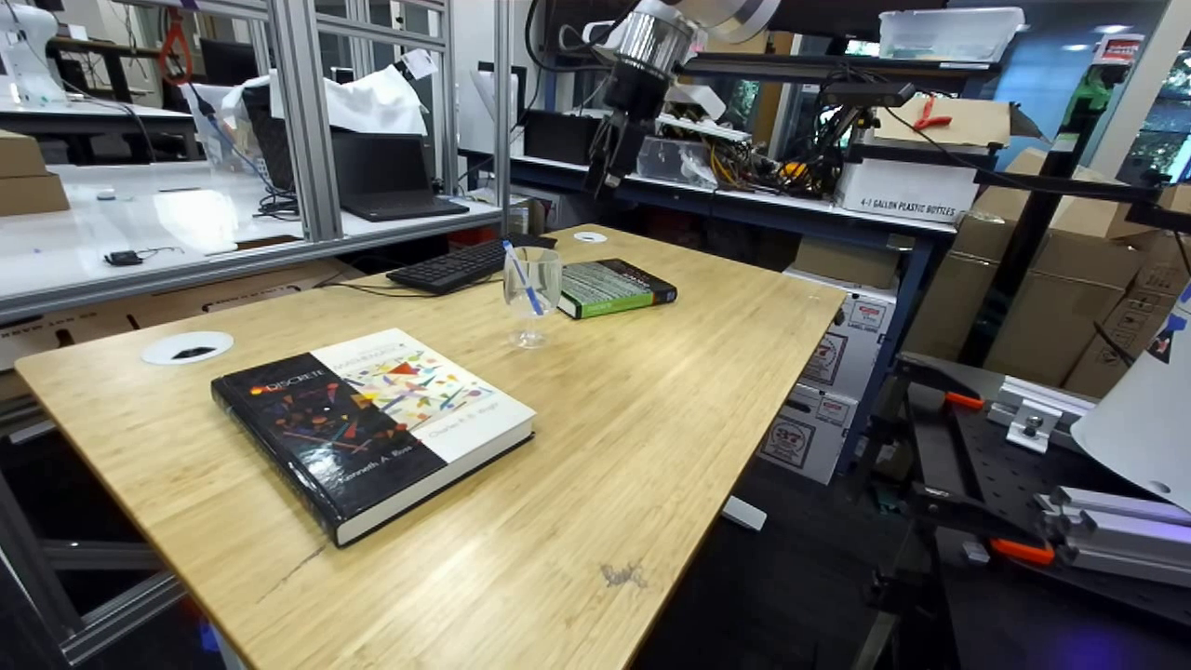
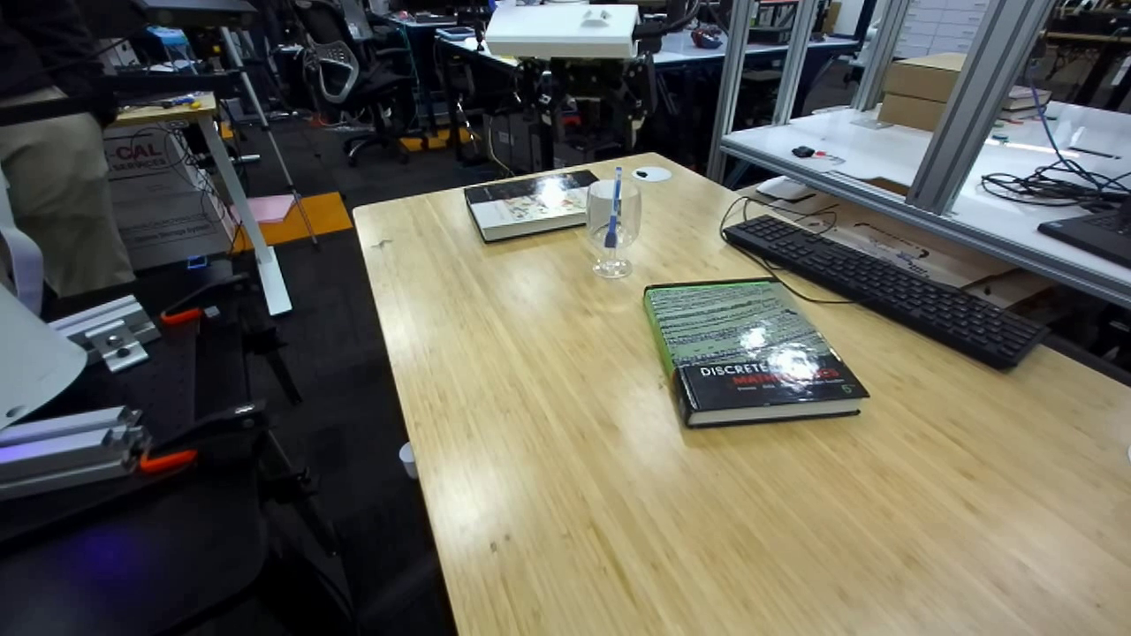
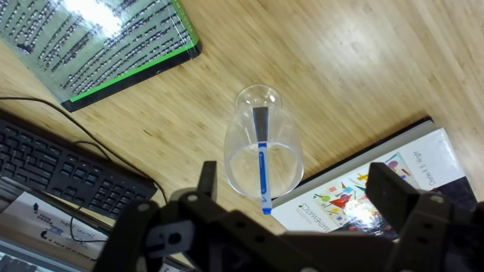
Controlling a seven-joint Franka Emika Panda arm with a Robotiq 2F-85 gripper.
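Observation:
A clear stemmed glass stands upright on the wooden table, with a blue-and-white marker leaning inside it. From above, in the wrist view, the marker pokes out past the rim of the glass. My gripper is open, its black fingers wide apart with nothing held between them. In exterior view 1 the gripper hangs high above the table's far part, well clear of the glass.
A black-and-white book and a green-and-black book lie flat on either side of the glass. A black keyboard with its cable runs along one edge of the table. The table surface is bare towards the opposite edge.

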